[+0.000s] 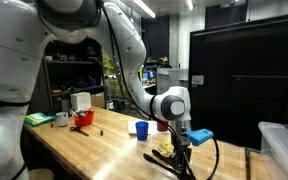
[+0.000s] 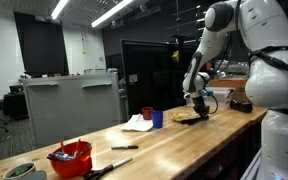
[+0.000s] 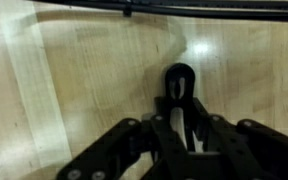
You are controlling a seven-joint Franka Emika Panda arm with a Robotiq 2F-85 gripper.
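Note:
In the wrist view a black handle [image 3: 180, 76] with a rounded end stands out from between the fingers of my gripper. The fingers are closed on it; the rest of the handled object is hidden below the gripper. From exterior view 1, my gripper [image 1: 184, 152] is low over the right part of the wooden table, beside dark elongated items [image 1: 162, 160]. What those items are cannot be made out. Exterior view 2 shows the same dark items [image 2: 192, 121] under the arm at the table's far end.
Close behind lies something yellow [image 1: 168, 149]. A blue cup [image 1: 142, 130] stands farther back, and a red container [image 2: 71, 160] holds utensils at the opposite end. A clear plastic bin [image 1: 282, 145] is at the right. Much of the table's middle is bare.

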